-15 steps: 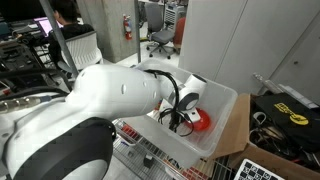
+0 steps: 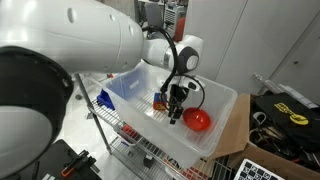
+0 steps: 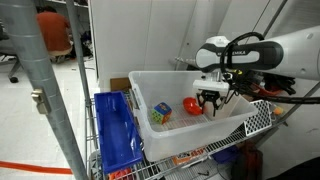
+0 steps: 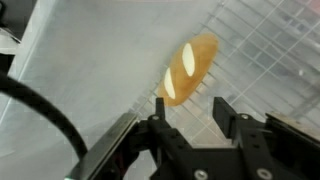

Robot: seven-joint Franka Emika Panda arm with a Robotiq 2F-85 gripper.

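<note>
My gripper (image 2: 172,116) hangs inside the large translucent white bin, with its fingers apart. In the wrist view the gap between the fingertips is empty. Just beyond that gap, an orange-brown loaf-shaped piece (image 4: 188,68) with pale slashes lies on the bin's floor. To the right of the gripper in exterior view 1 sits a red bowl (image 2: 197,119). A multicoloured block (image 3: 160,113) is at the bin's left side in exterior view 2. The loaf is hard to pick out from outside.
The bin's walls (image 3: 172,139) rise around the gripper. It rests on a wire rack, beside a blue tray (image 3: 118,130). A cardboard box (image 2: 235,128) and a black case with tools (image 2: 285,120) stand to the right in exterior view 1.
The arm has risen, and its upper part now covers the upper left of exterior view 1. The gripper has shifted well up there, uncovering more of the red bowl.
</note>
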